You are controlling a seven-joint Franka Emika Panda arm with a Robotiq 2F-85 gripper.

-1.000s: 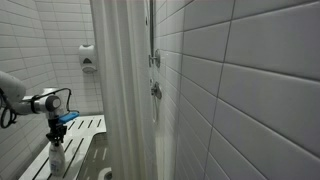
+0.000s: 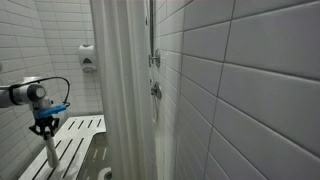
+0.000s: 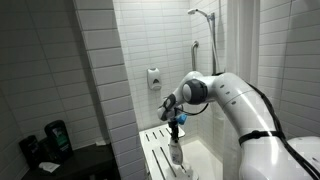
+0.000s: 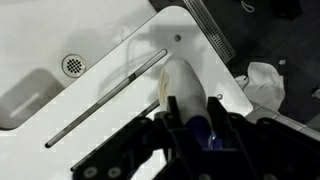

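A white bottle (image 2: 51,152) stands over the slatted white bench, and my gripper (image 2: 45,129) is shut on its upper end. The bottle leans slightly in exterior view 1. From the other side, the bottle (image 3: 176,153) hangs or stands below the gripper (image 3: 174,136); whether its base touches the bench cannot be told. Looking down in the wrist view, the bottle's white body (image 4: 181,78) reaches out past the dark gripper, which hides its top.
The white slatted bench (image 4: 120,60) lies beneath, beside a shower floor with a drain (image 4: 73,66). A shower curtain (image 2: 125,90) hangs close by. Crumpled white cloth or paper (image 4: 262,84) lies beyond the bench end. A dispenser (image 2: 87,57) is on the back wall.
My gripper has shifted left in exterior view 1, carrying the top of the bottle with it. The bottle was nearly upright before and now leans.
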